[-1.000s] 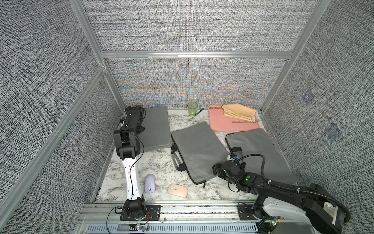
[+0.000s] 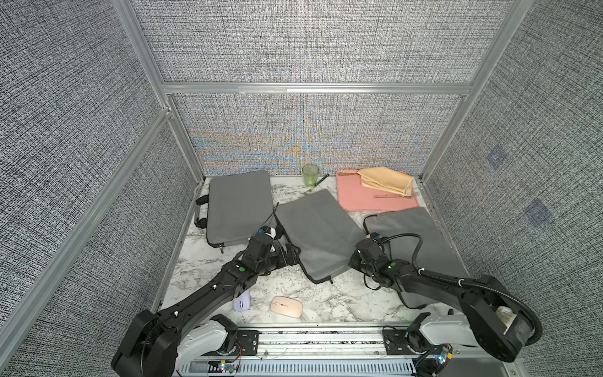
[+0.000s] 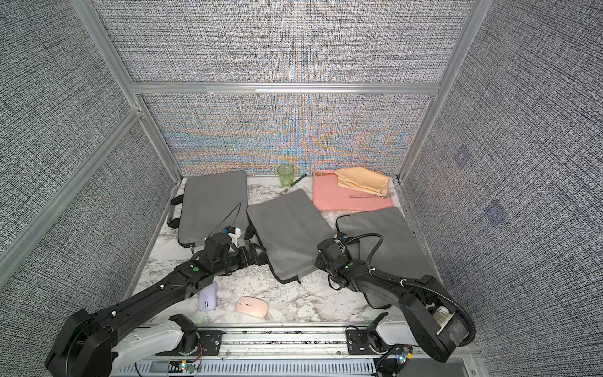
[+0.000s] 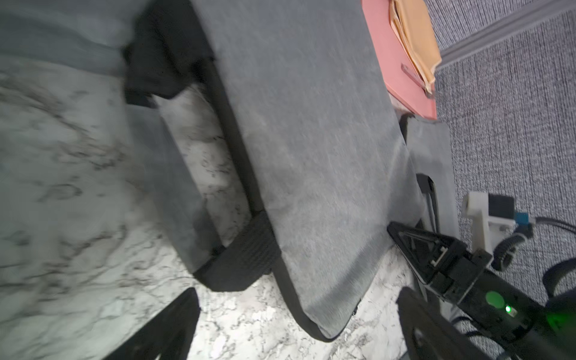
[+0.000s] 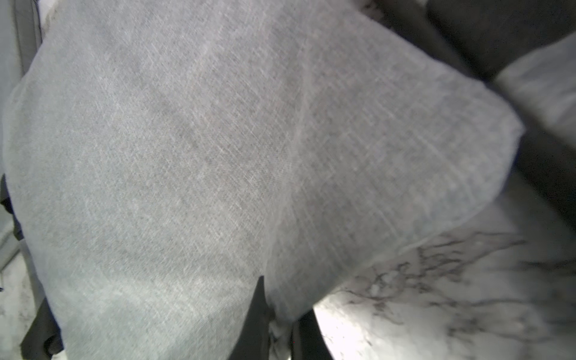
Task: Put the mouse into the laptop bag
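Note:
Near the front of the table lie a peach mouse (image 2: pixel 286 306) and a lilac mouse (image 2: pixel 241 301), the latter partly hidden by my left arm. The grey laptop bag (image 2: pixel 321 229) in the middle lies at an angle, its handle (image 4: pixel 174 180) toward the left. Beside that handle edge hangs my left gripper (image 2: pixel 292 255), open, nothing between its spread fingers. At the bag's right side, my right gripper has its fingers close together on the bag's fabric, which creases toward the fingertips. The bag's opening and inside are not visible.
Other grey bags lie at the left (image 2: pixel 238 207) and right (image 2: pixel 433 242). Behind are a green glass (image 2: pixel 310 174) and a pink mat (image 2: pixel 358 201) with a folded yellow cloth (image 2: pixel 386 180). Marble tabletop (image 2: pixel 342 301) is free at front centre.
My left arm has swung from over the left bag to the middle bag's handle side. The right gripper stays at the middle bag's right edge, and the bag has shifted slightly.

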